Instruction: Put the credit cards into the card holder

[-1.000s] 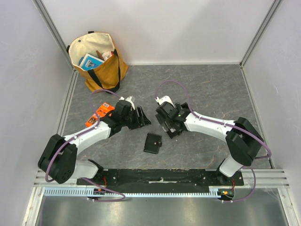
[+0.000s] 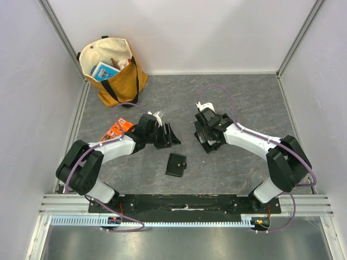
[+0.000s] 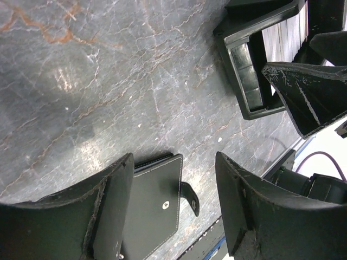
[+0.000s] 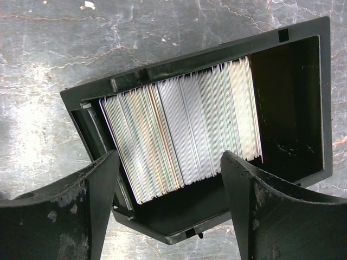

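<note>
A black box (image 4: pixel 293 32) filled with upright cards (image 4: pixel 181 130) sits right of centre, mostly under my right gripper (image 2: pixel 207 135) in the top view; the right wrist view shows that gripper open above it, fingers either side of the card rows. My left gripper hangs apart, part open with empty space between its fingers, over a flat black card holder (image 3: pixel 154 206) with a side tab, which lies at the front centre (image 2: pixel 175 165). Part of the box shows at the top right of the left wrist view, behind the other gripper.
An orange flat item (image 2: pixel 114 131) lies partly under the left arm. A yellow tote bag (image 2: pixel 122 81) with contents stands at the back left. The back right of the grey surface is clear. White walls enclose both sides and the back.
The right gripper and the box have shifted rightward. My left gripper has moved slightly right, its arm swinging along with it. The flat holder stays in place.
</note>
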